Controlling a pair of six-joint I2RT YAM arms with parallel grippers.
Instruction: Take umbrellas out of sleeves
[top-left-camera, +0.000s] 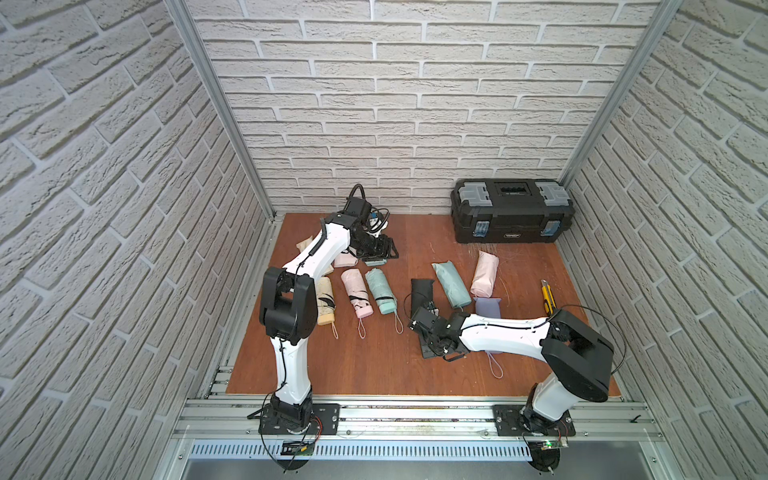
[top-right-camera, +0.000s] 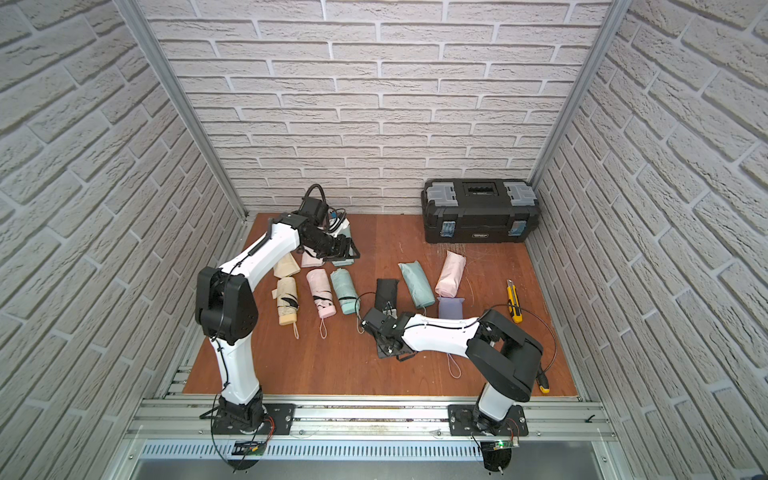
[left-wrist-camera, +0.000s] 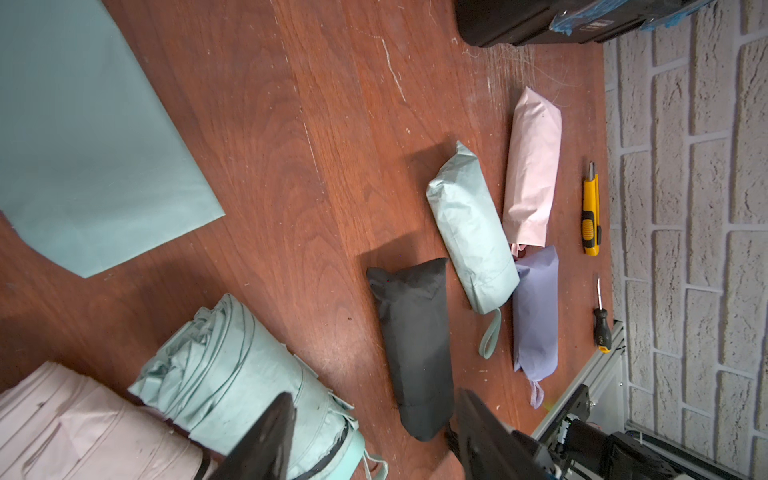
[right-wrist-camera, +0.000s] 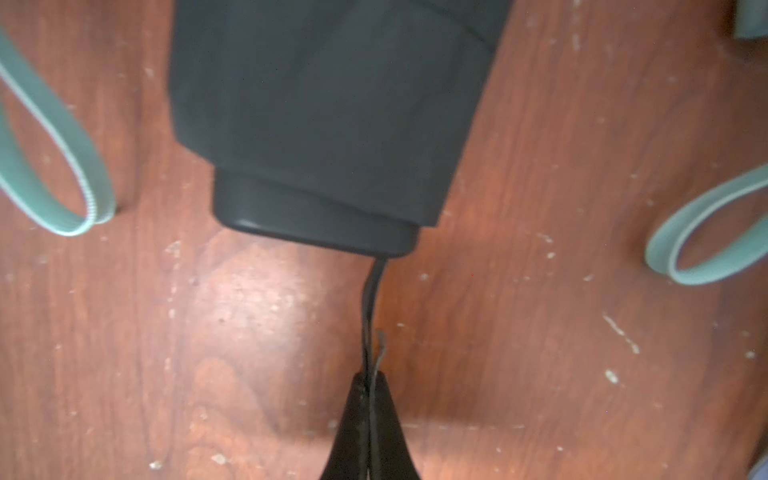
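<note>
A black sleeved umbrella lies mid-table, its end cap uncovered at the near end. My right gripper is shut at its thin dark strap, which runs between or over the fingertips. My left gripper stands open above the back left, over unsleeved rolled umbrellas in teal and pink and a flat teal sleeve. Sleeved umbrellas in teal, pink and lavender lie to the right.
A black toolbox stands at the back right. A yellow cutter and a screwdriver lie along the right edge. A beige rolled umbrella lies at the left. The front middle of the table is clear.
</note>
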